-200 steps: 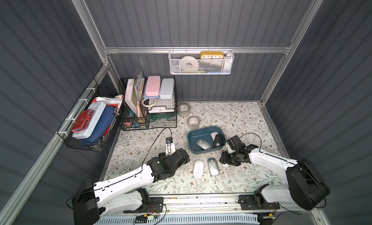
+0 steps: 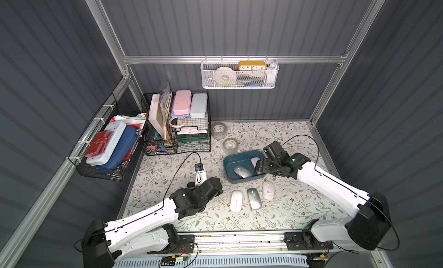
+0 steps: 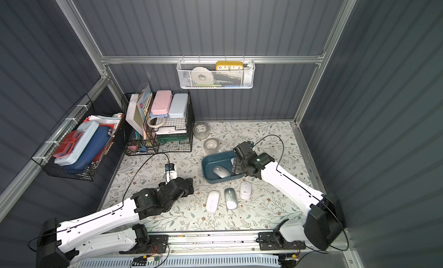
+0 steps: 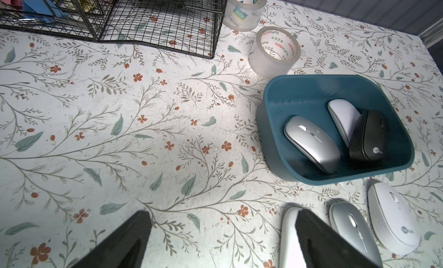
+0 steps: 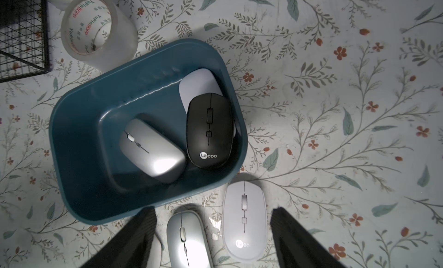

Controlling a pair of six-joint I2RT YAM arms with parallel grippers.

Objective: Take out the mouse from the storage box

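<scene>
The teal storage box (image 5: pixel 78 185) holds three mice: a silver mouse (image 5: pixel 152 150), a black mouse (image 5: pixel 210 129), and a white one (image 5: pixel 196 83) partly hidden under the black one. Outside its front side lie a white mouse (image 2: pixel 236 201), a grey mouse (image 2: pixel 254 198) and a pale Lecoo mouse (image 5: pixel 244 221). My right gripper hovers over the right end of the box in the top views, its fingers apart and nothing held. Left of the box, my left gripper stands open above bare table.
Two rolls of clear tape (image 4: pixel 274 51) stand behind the box. A black wire rack (image 2: pixel 177 145) fills the back left, and a white mesh basket (image 2: pixel 240 78) hangs on the back wall. The table's right side is clear.
My right gripper has risen and moved back from the pale mouse in front to over the box's right end, uncovering that mouse. The left arm has shifted slightly left.
</scene>
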